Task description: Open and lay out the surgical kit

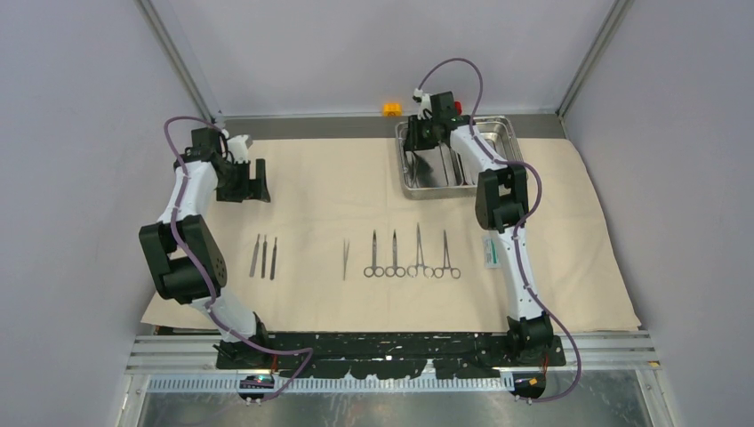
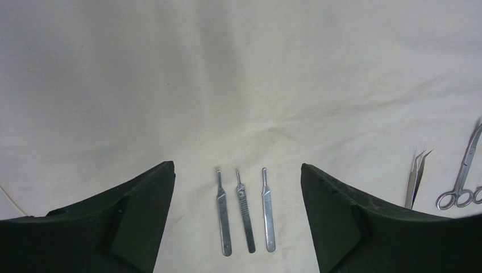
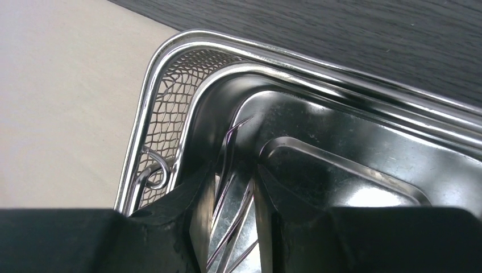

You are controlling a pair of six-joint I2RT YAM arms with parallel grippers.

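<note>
The metal tray (image 1: pixel 511 190) stands at the back, right of centre, with several thin instruments (image 3: pixel 224 165) in it. Over its left end is my right gripper; its fingers are a little apart, open, with the slim shafts showing between them, and none is clearly gripped. On the cloth lie three scalpel handles (image 2: pixel 244 219) side by side, tweezers (image 1: pixel 346 259), and a row of scissors and clamps (image 1: pixel 420 253). My left gripper hangs above the cloth behind the scalpel handles, wide open and empty.
A small blue-and-white packet (image 1: pixel 491 252) lies beside the right arm, partly covered by it. The tray's raised rim (image 3: pixel 133 153) borders the right gripper. Bare cloth (image 1: pixel 329 178) stretches between the left gripper and the tray. A yellow item (image 1: pixel 391 109) sits at the back.
</note>
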